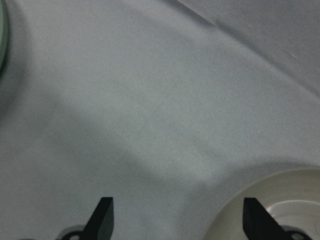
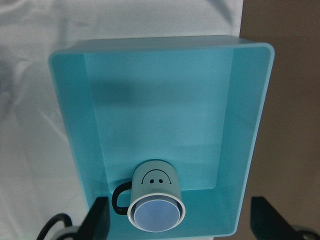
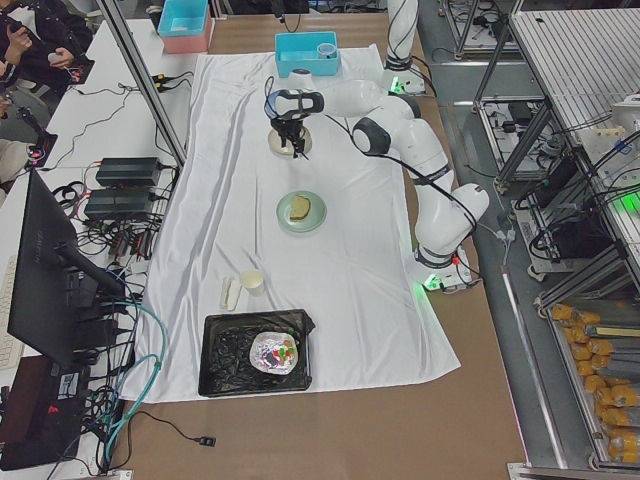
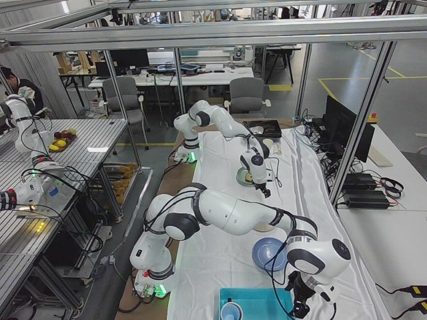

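Observation:
My left gripper (image 3: 291, 136) is open over the cream plate (image 3: 277, 145); in the left wrist view the plate's rim (image 1: 235, 210) curves under the right finger, nothing visibly between the fingers. A green plate (image 3: 290, 222) carries a yellow square item (image 3: 300, 205). My right gripper (image 4: 300, 301) stands open above the turquoise bin (image 2: 155, 100), which holds a smiley mug (image 2: 155, 182) standing upright. A blue plate (image 4: 263, 250) lies beside the bin.
A black tray (image 3: 225, 360) with a cluttered dish (image 3: 273, 352) sits at the near end, with a small cream cup (image 3: 251, 280) and white pieces (image 3: 229, 294) behind it. The middle of the white cloth is mostly clear.

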